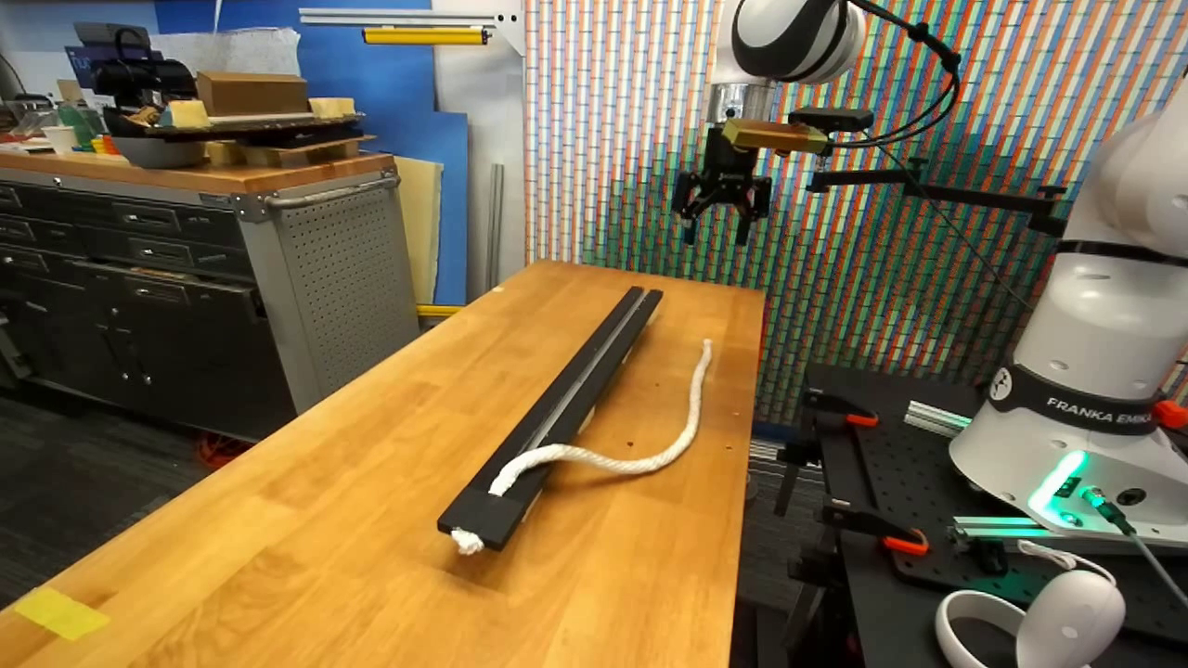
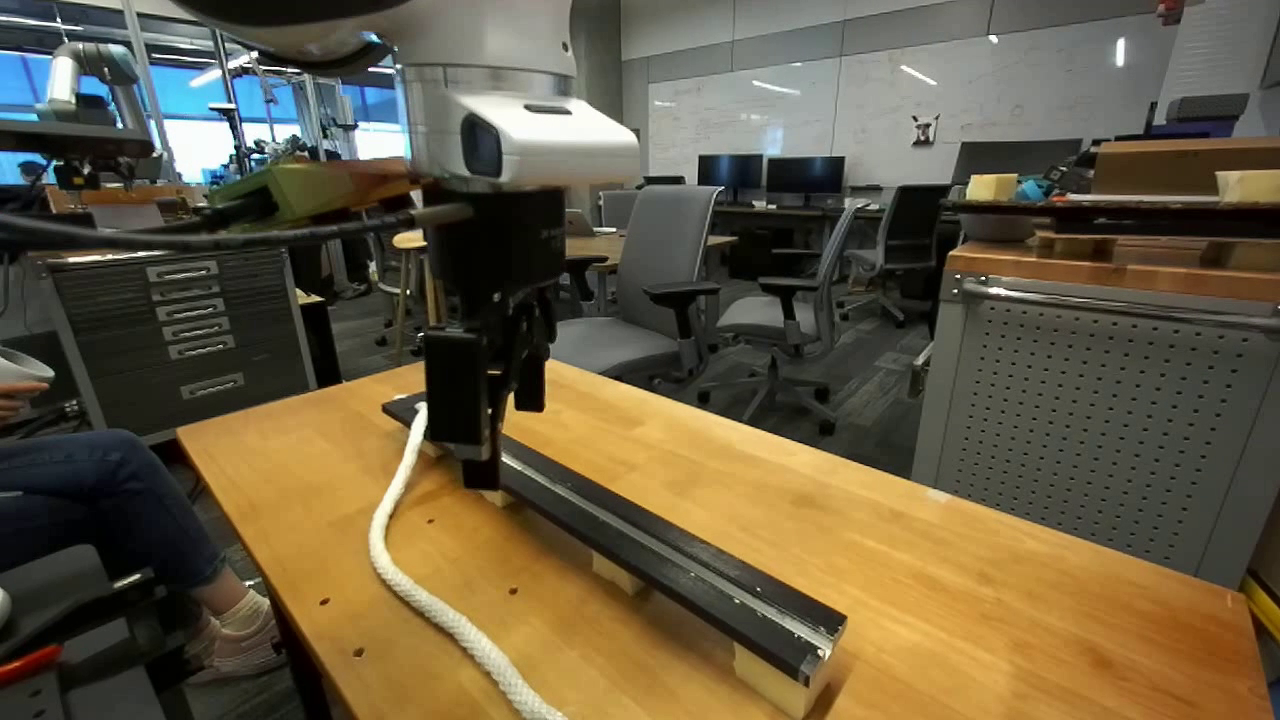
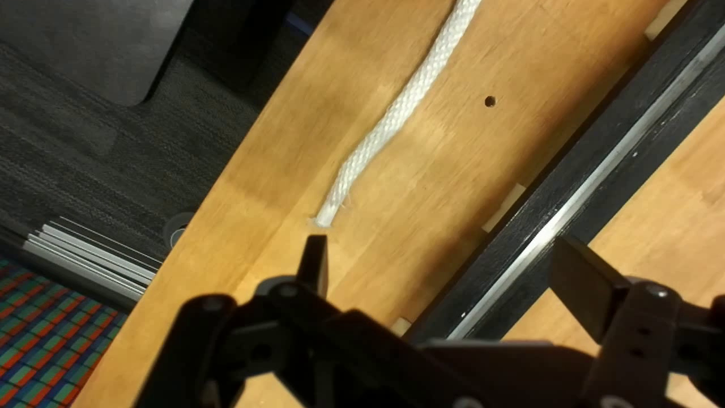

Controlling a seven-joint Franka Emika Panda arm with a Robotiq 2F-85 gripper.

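A white rope [image 1: 635, 464] lies in a curve on the wooden table, its near part running up onto a long black rail [image 1: 501, 481] with a pale slot along its middle. A short tuft of white rope [image 1: 467, 541] pokes out at the rail's near end. High over the far part of the table, my gripper [image 1: 716, 237] hangs open and empty. In the wrist view the rope's free end [image 3: 326, 216] lies just beyond the left finger [image 3: 314, 264], and the rail [image 3: 544, 238] passes diagonally beneath the right finger [image 3: 578, 279].
Small wooden blocks [image 2: 768, 682] hold the rail above the table [image 2: 1032, 612]. The table's left side is bare apart from yellow tape [image 1: 61, 612]. In exterior view 2 a seated person's leg [image 2: 132, 510] is close to the table's edge.
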